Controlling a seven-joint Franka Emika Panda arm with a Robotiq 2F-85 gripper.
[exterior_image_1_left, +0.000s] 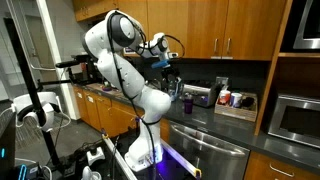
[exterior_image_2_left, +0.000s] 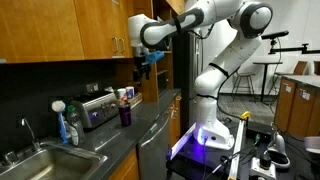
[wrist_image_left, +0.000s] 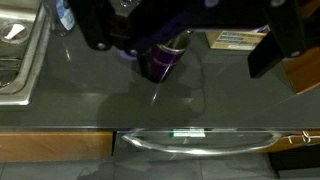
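Above the counter hangs my gripper (exterior_image_2_left: 147, 68), clear of everything below it. In the wrist view its dark fingers (wrist_image_left: 266, 52) stand wide apart, with nothing held between them. A dark purple cup (wrist_image_left: 163, 62) stands on the counter below, partly hidden by the left finger in that view. The same purple cup (exterior_image_2_left: 125, 116) is near the counter's front edge in exterior view 2, and shows small in exterior view 1.
A toaster (exterior_image_1_left: 199, 95) and a wooden crate of bottles and boxes (exterior_image_1_left: 236, 104) line the back wall. The sink (exterior_image_2_left: 62, 160) is at the left end, a bottle (exterior_image_2_left: 62, 127) of dish soap and a brush beside it. A dishwasher (exterior_image_1_left: 205, 150) with a bar handle sits under the counter.
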